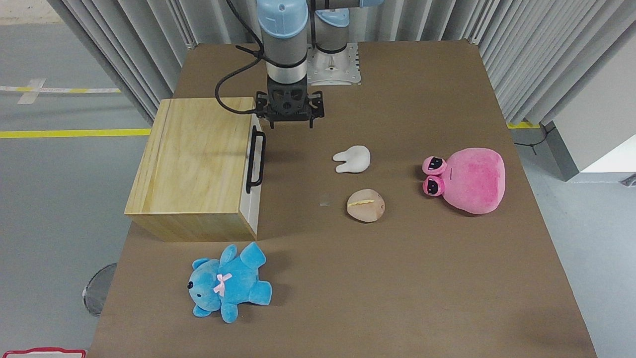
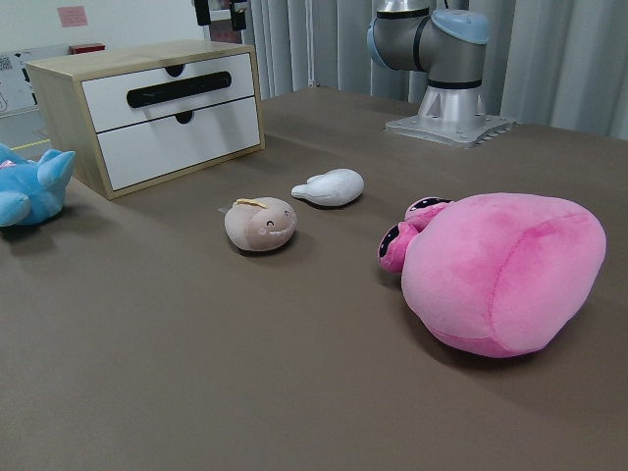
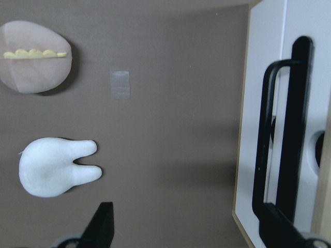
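My black gripper [image 1: 291, 124] is open just right of the back end of a wooden cabinet [image 1: 191, 155], whose white drawer fronts with black handle [image 1: 256, 161] face right; in the wrist view its fingers frame empty space beside the handle [image 3: 297, 129]. A white rabbit-shaped plush [image 1: 356, 159] lies to the right, with a beige round plush [image 1: 366, 206] in front of it. A pink plush [image 1: 471, 182] is further right, and a blue bear [image 1: 232, 280] lies in front of the cabinet.
The robot base [image 1: 335, 72] stands at the back edge of the brown table [image 1: 429, 280]. The front right and back right of the tabletop are clear.
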